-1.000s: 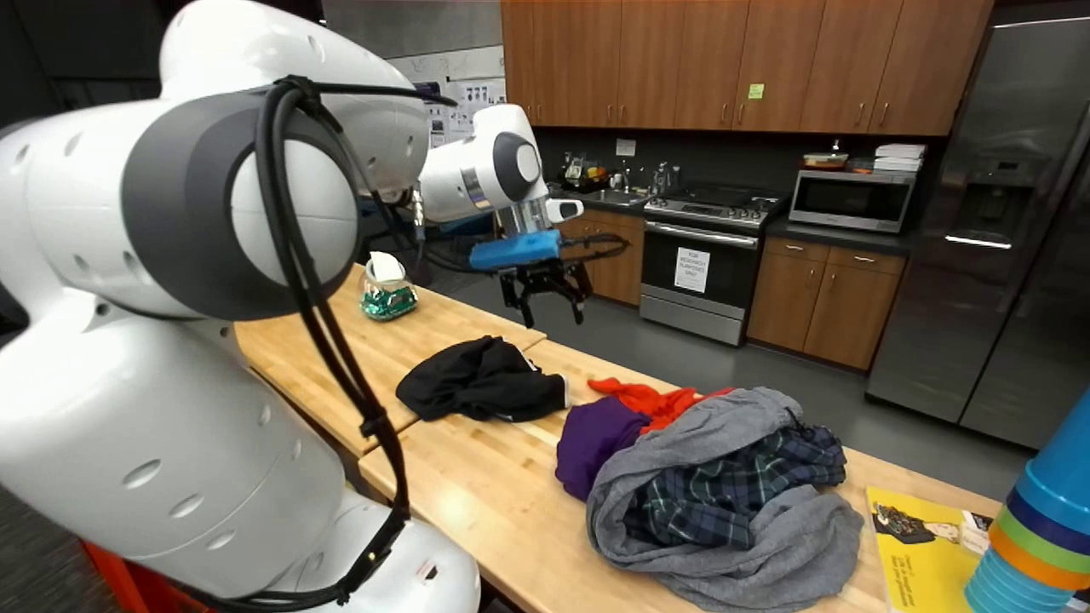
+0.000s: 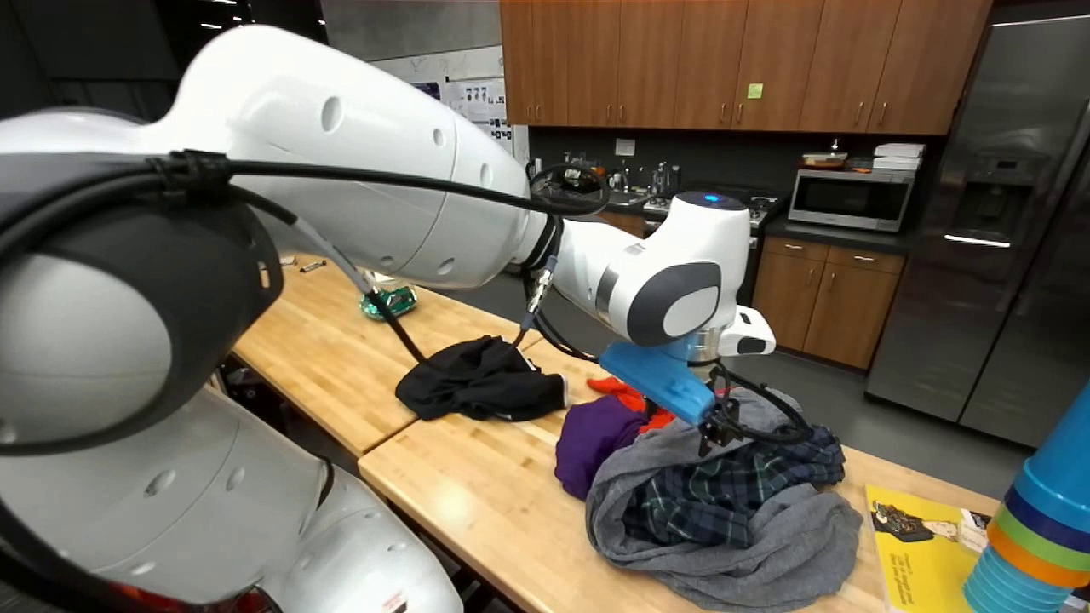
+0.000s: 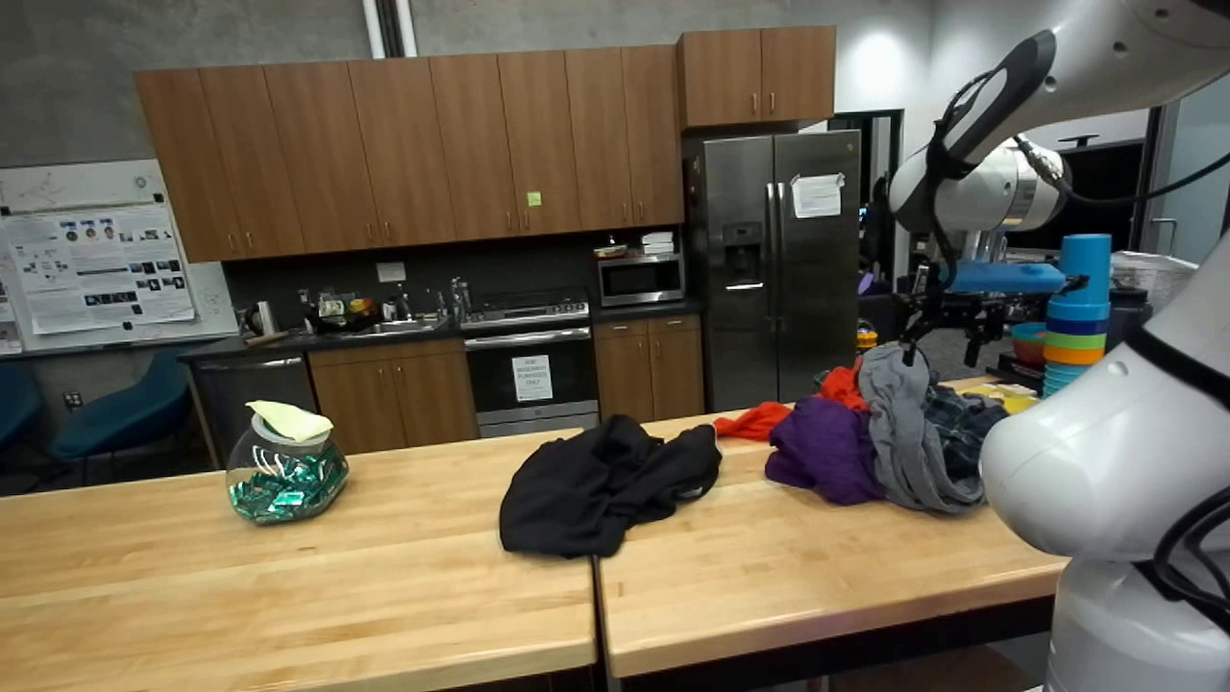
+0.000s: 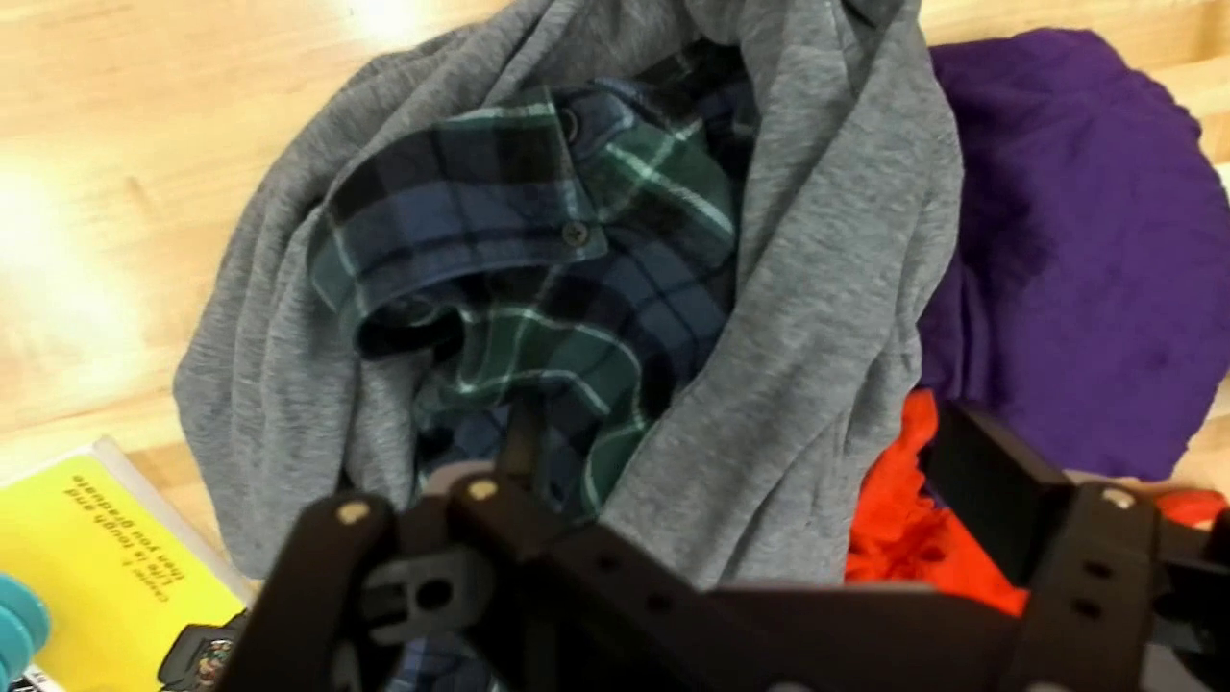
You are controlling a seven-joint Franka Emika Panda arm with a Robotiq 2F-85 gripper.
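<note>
My gripper [image 2: 715, 429] hangs over the clothes pile with its fingers open and nothing held. In the wrist view, one finger [image 4: 525, 444] is over the green-and-blue plaid shirt [image 4: 657, 248], the other finger [image 4: 992, 490] over the red cloth [image 4: 911, 536]. Between them shows the grey garment [image 4: 824, 311], wrapped round the shirt. A purple cloth [image 4: 1072, 254] lies beside the grey one. Seen in exterior view 2, the gripper [image 3: 943, 342] is close to the pile's top; whether a fingertip touches cloth I cannot tell. A black garment [image 3: 605, 484] lies apart, to the left.
A yellow magazine [image 2: 925, 552] and a stack of coloured cups [image 2: 1027, 547] stand beyond the pile's right side. A glass bowl [image 3: 288, 473] of green-wrapped items sits on the far-left table. Bare wood lies before the black garment.
From above and behind the black garment, the arm has swung right and down in exterior view 1, bringing the gripper over the pile. The clothes look much the same.
</note>
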